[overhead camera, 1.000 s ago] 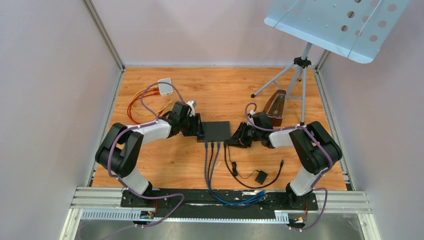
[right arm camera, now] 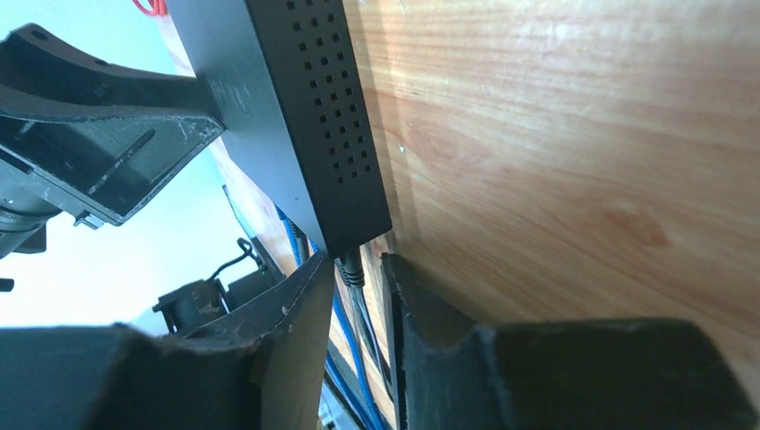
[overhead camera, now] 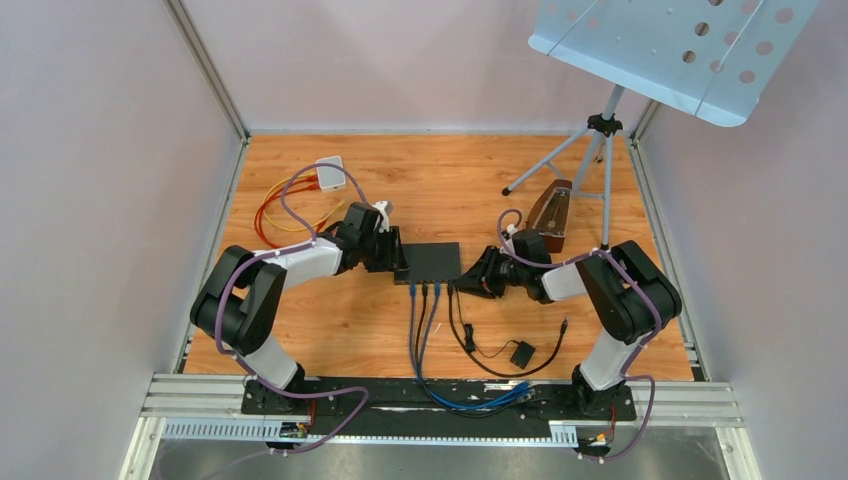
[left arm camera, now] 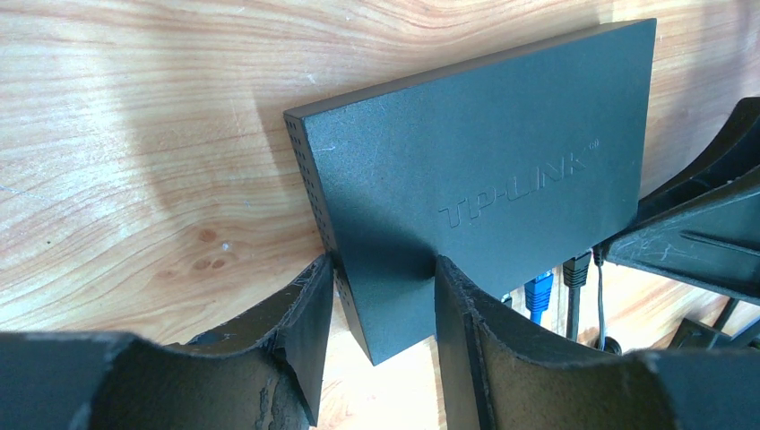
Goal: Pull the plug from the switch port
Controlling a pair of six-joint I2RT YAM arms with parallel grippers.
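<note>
The black TP-LINK switch [overhead camera: 428,262] lies flat on the wooden table, cables leaving its front edge. In the left wrist view the left gripper stands part open, its fingers straddling the front-left corner of the switch [left arm camera: 484,170]. Whether both fingers touch the case cannot be told. My right gripper is open at the front-right corner, with the black plug [right arm camera: 351,267] showing between its fingertips. This plug sits in the switch's front edge. A blue plug [left arm camera: 539,290] and another black plug [left arm camera: 576,270] are also seated along that edge.
Blue and black cables [overhead camera: 470,403] run forward to the table's front. A small black adapter [overhead camera: 522,355] lies front right. A white box [overhead camera: 330,173] with red and yellow cables stands back left, a brown metronome-like object [overhead camera: 549,212] back right beside a stand [overhead camera: 606,127].
The right gripper has shifted slightly to the right and toward the front at the switch's corner. The left arm and the switch look unmoved.
</note>
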